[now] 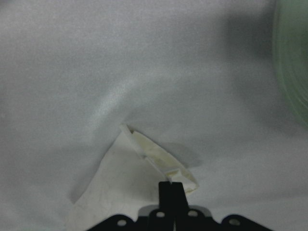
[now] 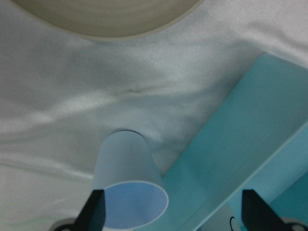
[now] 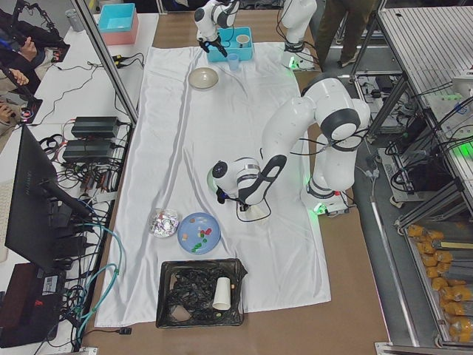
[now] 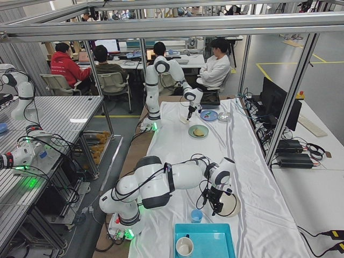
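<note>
In the left wrist view a folded white paper piece (image 1: 115, 178) lies on the cloth, with my left gripper shut at its upper corner; whether it grips the paper I cannot tell. The rim of a green plate (image 1: 293, 57) is at the right. My right gripper is open over a light blue cup (image 2: 125, 159), which stands beside a cyan tray (image 2: 236, 125). A beige bowl (image 2: 110, 19) lies nearby.
A blue plate with small coloured pieces (image 3: 188, 237), a foil bowl (image 3: 163, 222) and a black tray with a white cylinder (image 3: 222, 293) share the cloth. Its middle (image 3: 199, 126) is largely clear.
</note>
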